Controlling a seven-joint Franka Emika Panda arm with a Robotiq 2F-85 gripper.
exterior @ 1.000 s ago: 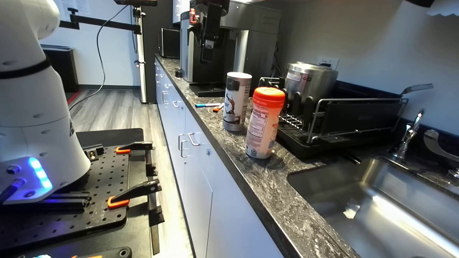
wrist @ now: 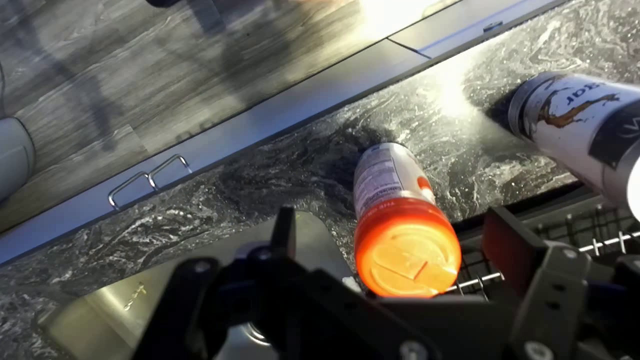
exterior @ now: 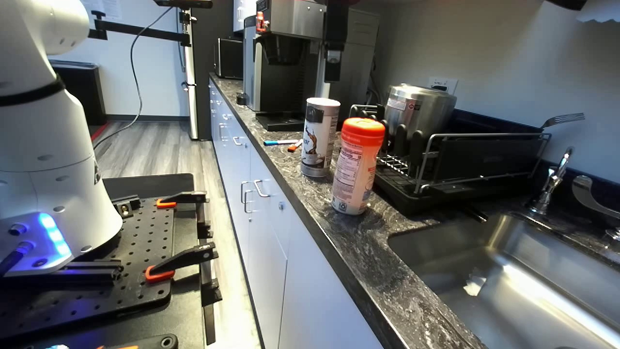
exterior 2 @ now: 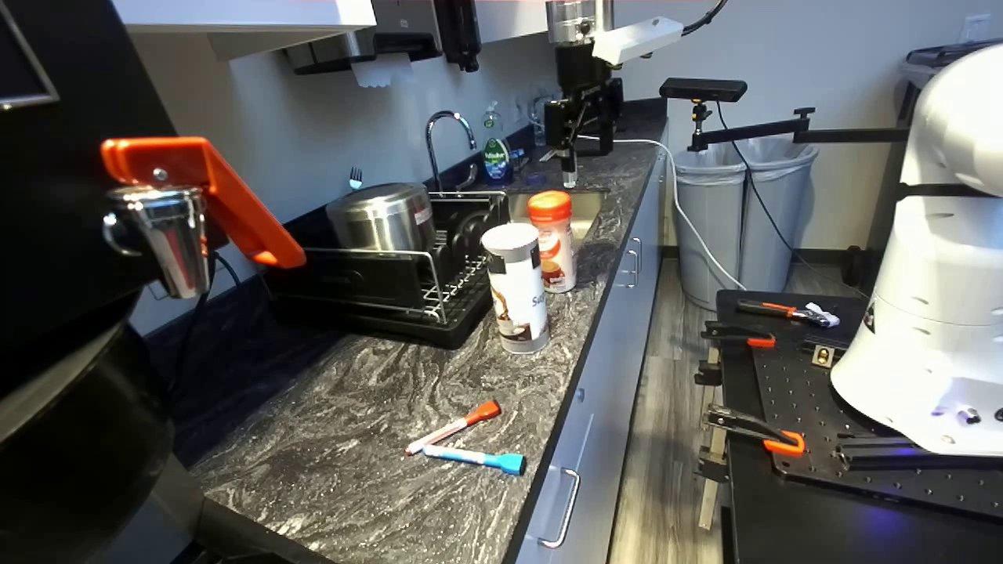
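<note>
An orange-capped creamer bottle [exterior: 357,166] stands upright on the counter, beside a white sugar canister [exterior: 319,136]. In the wrist view the bottle's orange cap [wrist: 408,255] shows between the fingers of my open gripper, which touches nothing that I can make out. Exterior view 2 has the gripper [exterior 2: 568,178] hanging above counter height, pointing down, with the bottle [exterior 2: 552,240] and the canister [exterior 2: 515,291] below and nearer that camera. An orange marker [exterior 2: 456,428] and a blue marker [exterior 2: 475,457] lie on the counter.
A black dish rack [exterior: 482,163] with a steel pot [exterior: 421,107] stands close behind the bottle. The steel sink [exterior: 523,291] opens to one side. A coffee machine [exterior: 285,64] is farther along the counter. The strip along the counter's front edge is clear.
In exterior view 1 my gripper has moved right, from before the coffee machine to above the canister and bottle. The objects on the counter have stayed in place.
</note>
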